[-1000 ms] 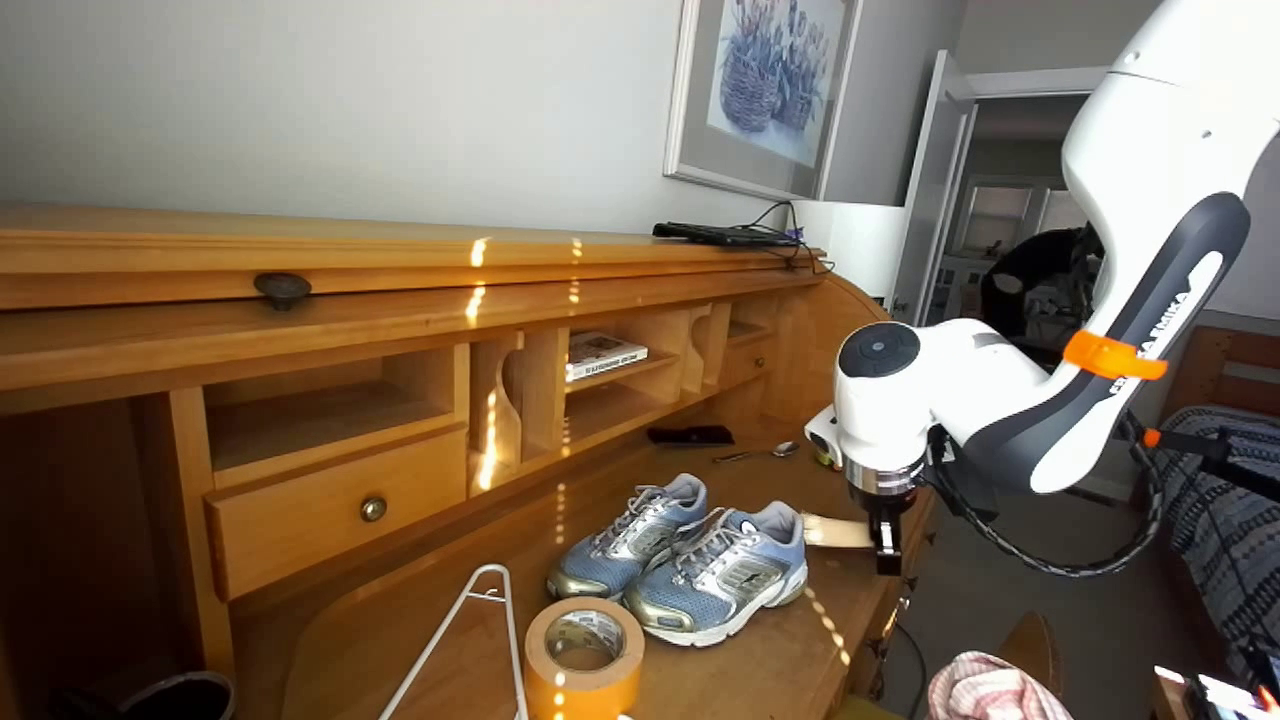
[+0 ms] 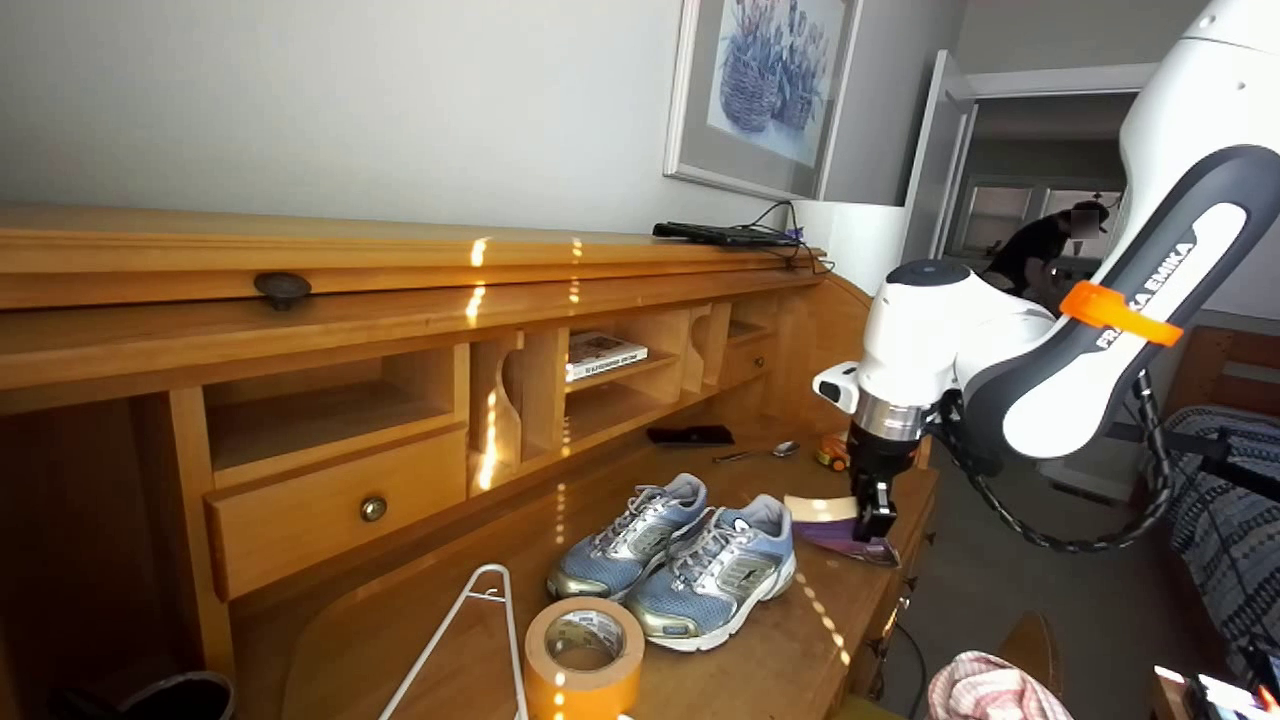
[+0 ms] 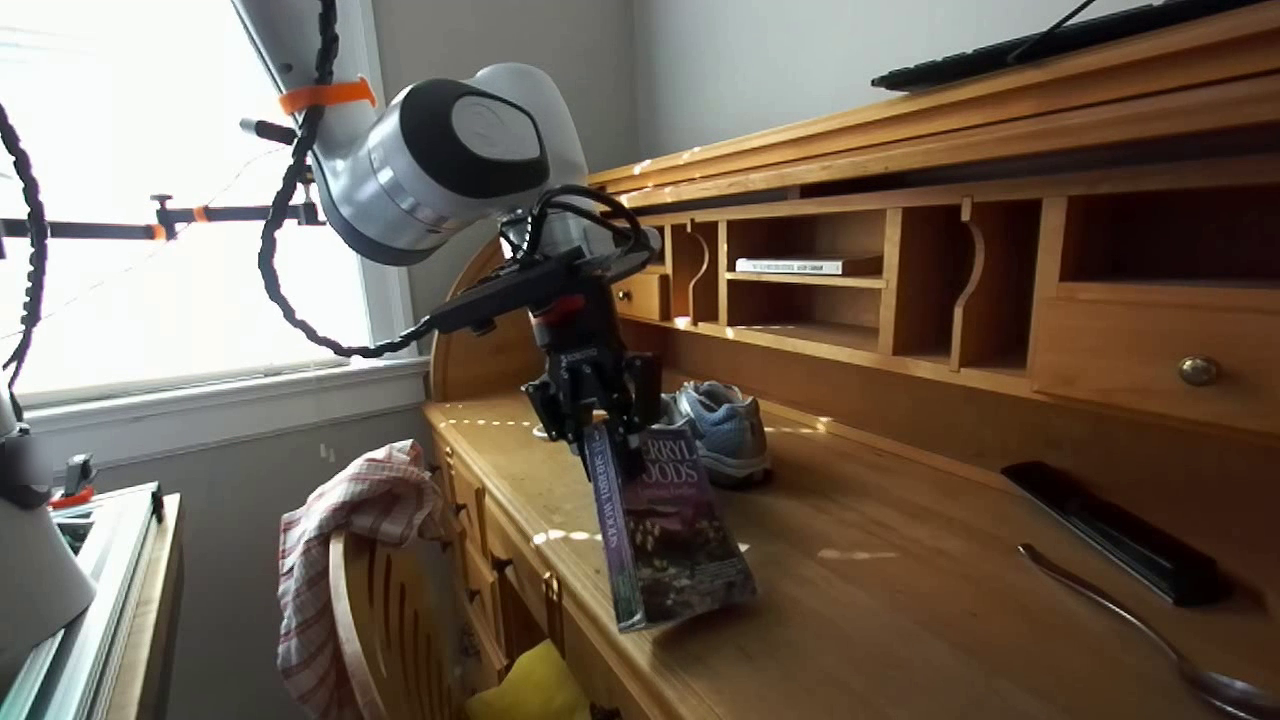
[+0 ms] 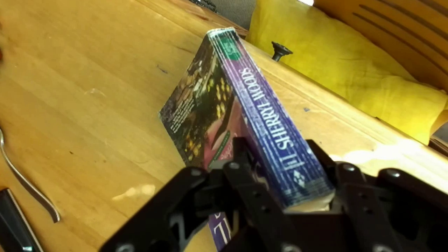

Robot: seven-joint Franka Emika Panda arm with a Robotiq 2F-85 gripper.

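A paperback book with a purple spine and a dark floral cover is pinched between the fingers of my gripper. The fingers are shut across its thickness near the spine. In the second exterior view the book hangs tilted beneath the gripper, close over the desk's front edge; whether its low corner touches the wood I cannot tell. From the first exterior view, the gripper and the book are just right of the grey-blue shoes.
An orange tape roll and a white hanger lie left of the shoes. Toward the back are a spoon and a black case. Another book sits in a cubby. A chair stands in front.
My gripper has risen, with the book now showing more of its cover. The near shoe has shifted slightly left.
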